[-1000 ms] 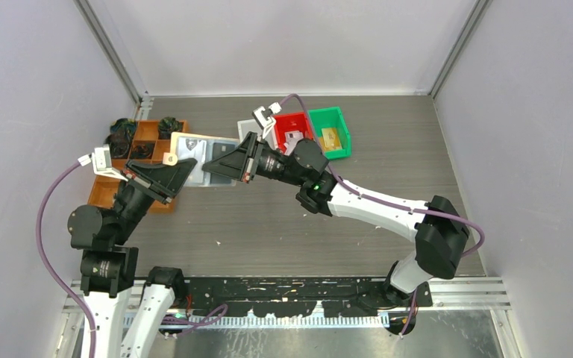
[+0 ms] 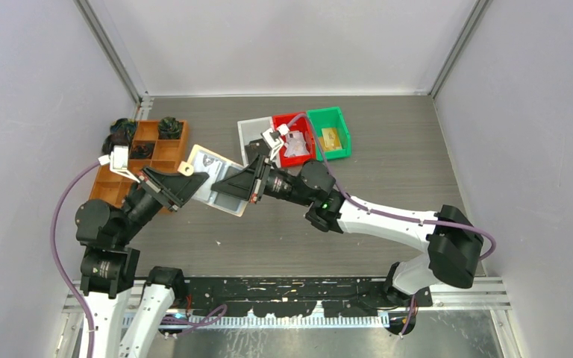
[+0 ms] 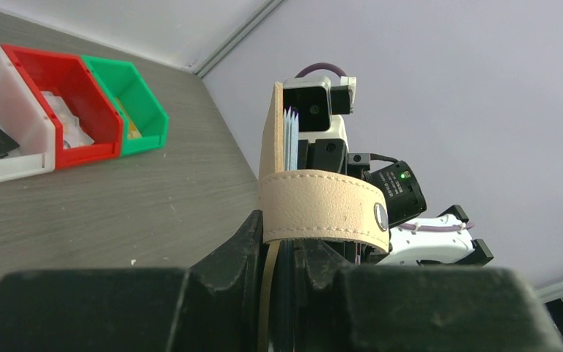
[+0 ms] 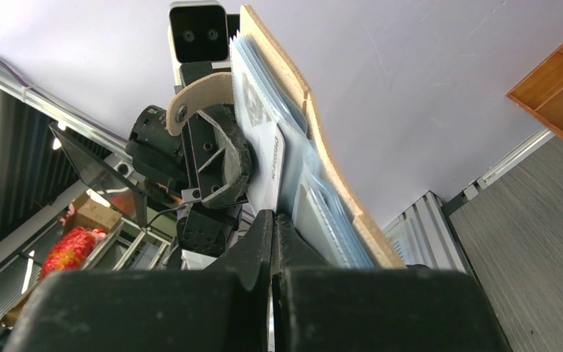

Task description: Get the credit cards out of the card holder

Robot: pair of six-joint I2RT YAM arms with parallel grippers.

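Note:
The tan card holder is up in the air between the two grippers, opened to show clear sleeves with a white card among them. My left gripper is shut on the holder, whose strap arches over the fingers in the left wrist view. My right gripper has its fingertips shut against the sleeves at the white card’s lower end; whether anything is between them is hard to tell.
An orange compartment tray stands at left. White, red and green bins stand at the back centre. The table is clear on the right.
Both arms and the card holder have moved toward the front and slightly right in the top view, and the holder is more tilted than before.

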